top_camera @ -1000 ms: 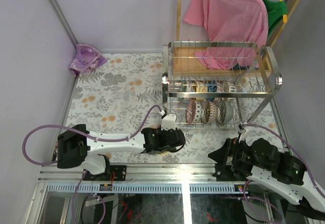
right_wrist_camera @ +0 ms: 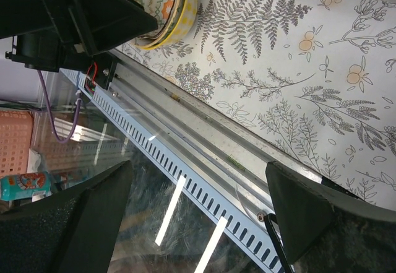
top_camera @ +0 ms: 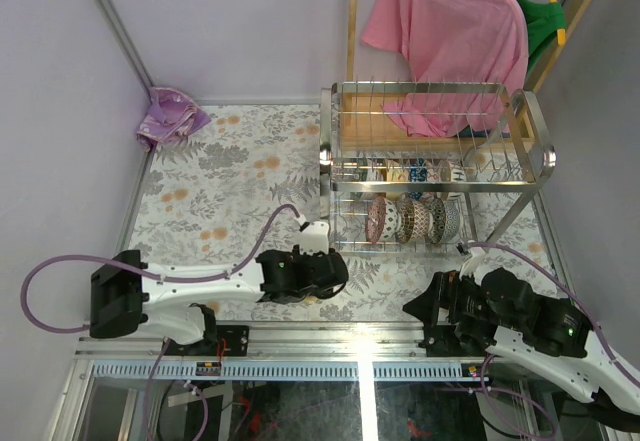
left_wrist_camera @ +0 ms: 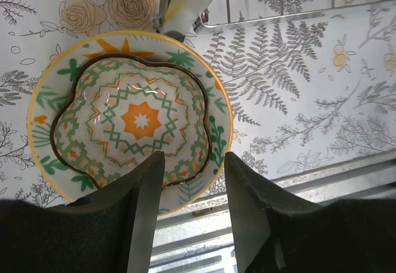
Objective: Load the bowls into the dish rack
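A stack of patterned bowls rests on the floral mat by the rack's front-left foot, also visible in the right wrist view (right_wrist_camera: 154,7). My left gripper hangs over the bowls' near right rim, fingertips apart; in the top view its arm hides the bowls. The metal dish rack (top_camera: 325,141) holds several bowls (top_camera: 410,219) on edge in its lower tier. My right gripper stands open and empty at the front right, over the rail.
A pink shirt (top_camera: 440,11) hangs behind the rack. A purple cloth (top_camera: 170,116) lies at the back left. The mat's left part is clear. A metal rail (top_camera: 300,336) runs along the front edge.
My left arm has moved to the left and slightly toward the front since a second ago. The right arm is almost unchanged.
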